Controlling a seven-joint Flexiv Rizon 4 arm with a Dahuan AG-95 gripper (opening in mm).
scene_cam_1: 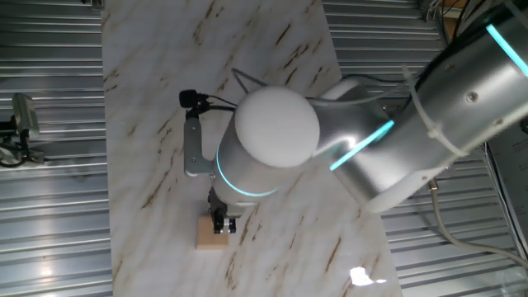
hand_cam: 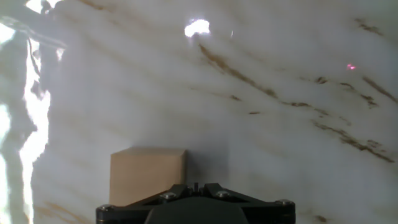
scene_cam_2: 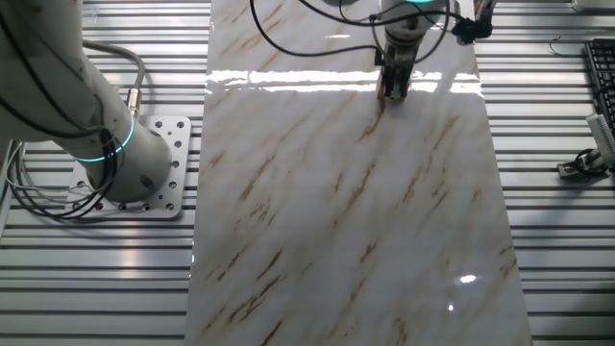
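A small tan wooden block (scene_cam_1: 212, 242) lies on the marble-patterned table in exterior view 1. My gripper (scene_cam_1: 224, 228) is low over its upper right part and hides some of it. In the wrist view the block (hand_cam: 147, 177) shows to the left of the gripper, whose fingers meet in the middle with nothing seen between them. Its lower part is hidden by the frame edge and the gripper. From exterior view 2, the gripper (scene_cam_2: 394, 86) points down at the far end of the table, and the block is mostly hidden there.
The marble board (scene_cam_2: 317, 211) is otherwise bare, with wide free room. Ribbed metal (scene_cam_1: 54, 206) flanks it on both sides. A camera on a stand (scene_cam_1: 23, 120) is off to the left. Loose cables (scene_cam_2: 317, 50) hang around the wrist.
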